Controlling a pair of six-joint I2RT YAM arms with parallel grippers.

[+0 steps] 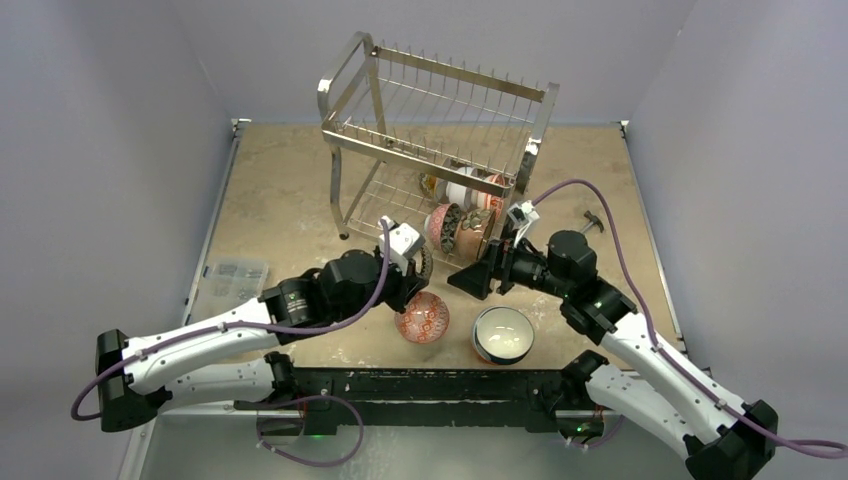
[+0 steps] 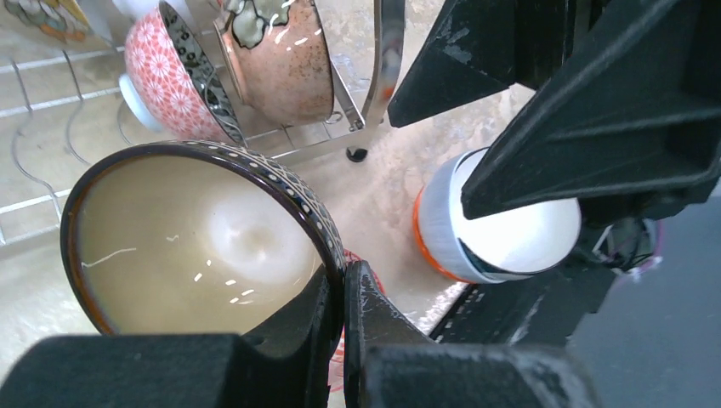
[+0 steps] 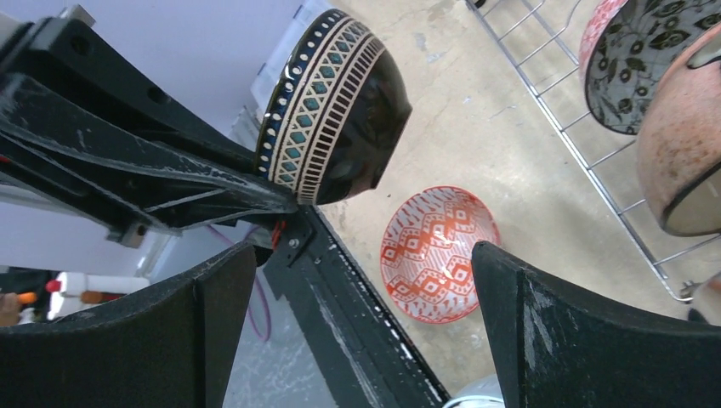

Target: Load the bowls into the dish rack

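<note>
My left gripper is shut on the rim of a dark brown bowl [image 2: 195,246], held tilted in the air in front of the rack. Its patterned outer band [image 3: 319,110] shows in the right wrist view. My right gripper stands open and empty, right of the held bowl. The metal dish rack [image 1: 440,70] is at the back; on its lower tier a pink patterned bowl [image 2: 174,76] and a brownish bowl [image 2: 285,68] stand on edge. A red patterned bowl [image 1: 422,318] and a white bowl with a dark rim [image 1: 504,333] remain on the table.
Farther back on the lower tier are more dishes, among them a white one [image 1: 460,188]. The upper tier is empty. A clear plastic box [image 1: 236,278] lies at left, a small hammer-like tool [image 1: 594,221] at right. Table space left of the rack is free.
</note>
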